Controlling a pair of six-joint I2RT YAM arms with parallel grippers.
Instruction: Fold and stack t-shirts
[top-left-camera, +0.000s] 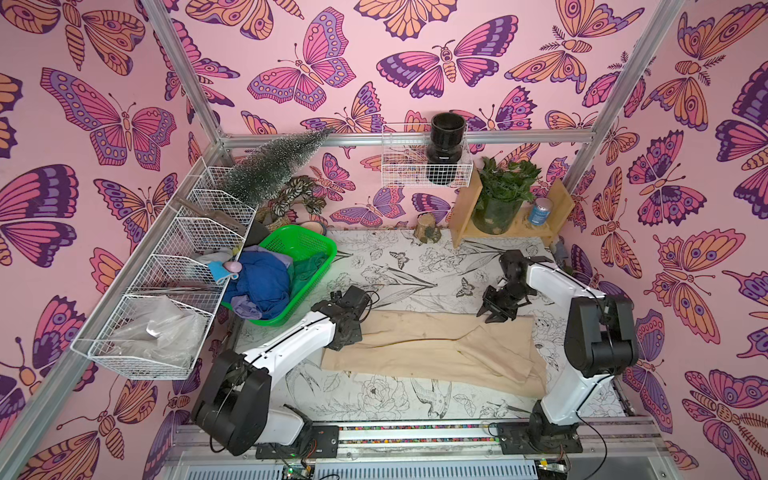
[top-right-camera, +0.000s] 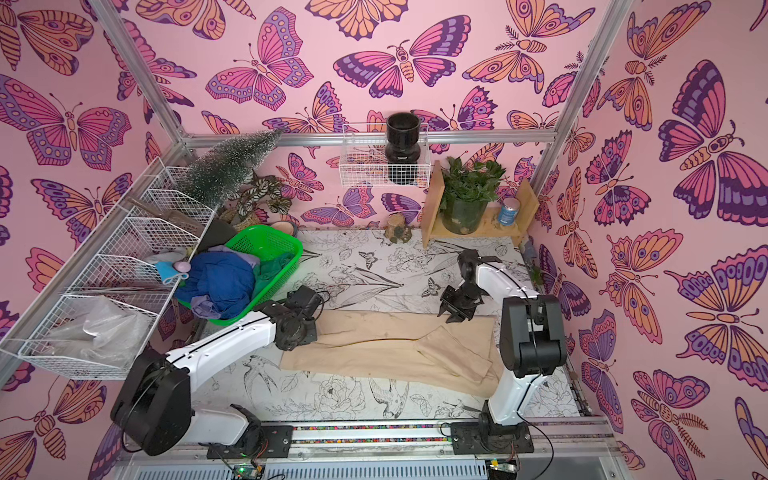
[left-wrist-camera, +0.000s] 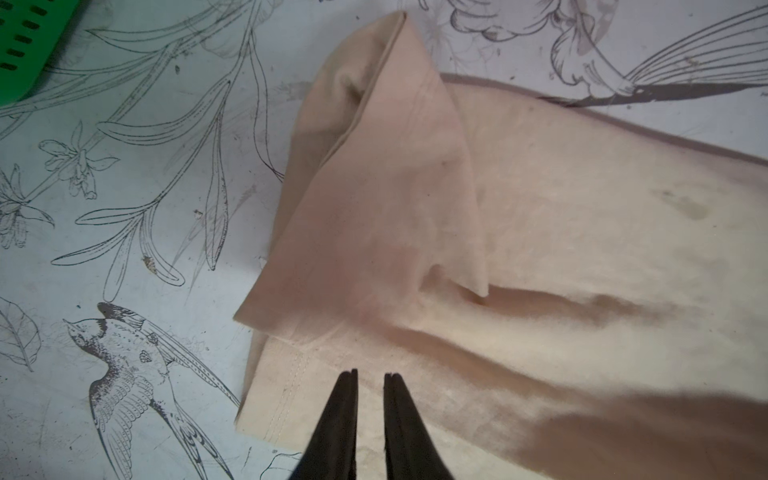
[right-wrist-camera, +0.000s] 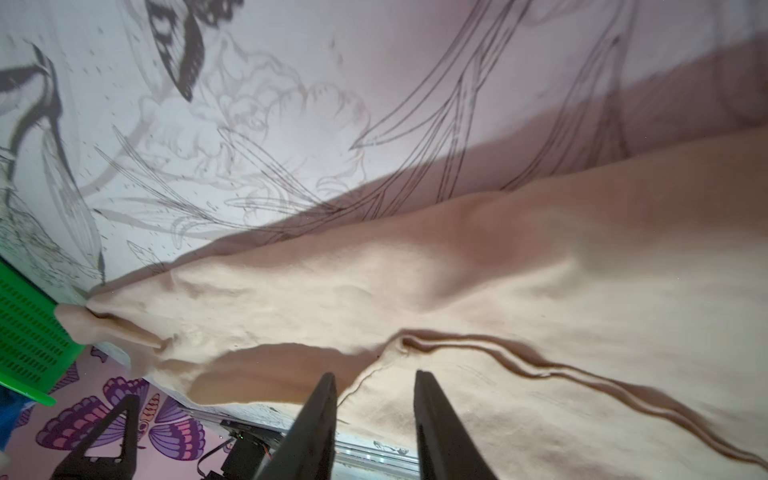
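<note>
A beige garment (top-left-camera: 432, 352) lies in a long folded strip across the table. The left wrist view shows its left end with a folded-over flap (left-wrist-camera: 368, 208). My left gripper is over this end, its fingers a narrow gap apart with nothing visible between them. My right gripper hangs over the far edge near the strip's right end, open and empty. In the right wrist view a seam runs along the fabric below it.
A green basket (top-left-camera: 316, 272) of blue, purple and green clothes stands at the back left beside wire baskets (top-left-camera: 160, 336). A wooden shelf (top-left-camera: 464, 216) with a plant is at the back right. Table space is clear behind the strip.
</note>
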